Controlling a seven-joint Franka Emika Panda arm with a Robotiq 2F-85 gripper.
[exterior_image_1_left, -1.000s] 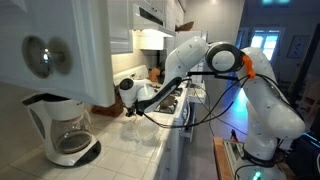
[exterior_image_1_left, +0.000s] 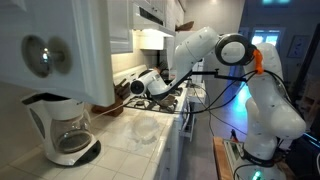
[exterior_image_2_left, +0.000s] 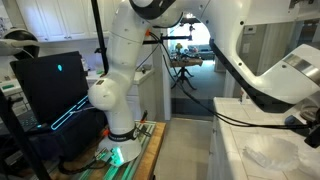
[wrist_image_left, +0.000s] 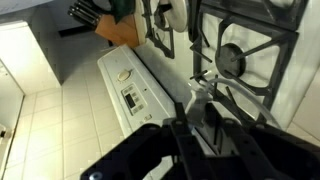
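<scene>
Low in the wrist view, my gripper is shut on a thin, pale whitish piece (wrist_image_left: 200, 92); what it is cannot be made out. Dark stove grates and a round burner (wrist_image_left: 231, 60) lie beyond and below it. A clear plastic, bowl-like item (exterior_image_1_left: 148, 128) rests on the white counter, apart from the gripper in exterior view 1. Exterior view 2 has the same clear item (exterior_image_2_left: 270, 150) on the counter, near the dark gripper at the right edge. The fingertips are too small to read in both exterior views.
A white coffee maker (exterior_image_1_left: 68, 130) stands on the tiled counter (exterior_image_1_left: 115, 160) at the left. An open cabinet door (exterior_image_1_left: 60, 45) fills the upper left. In the wrist view, the oven front (wrist_image_left: 135, 90) and a pan (wrist_image_left: 177, 14) are near the stove.
The arm has swung away from the coffee maker side toward the stove.
</scene>
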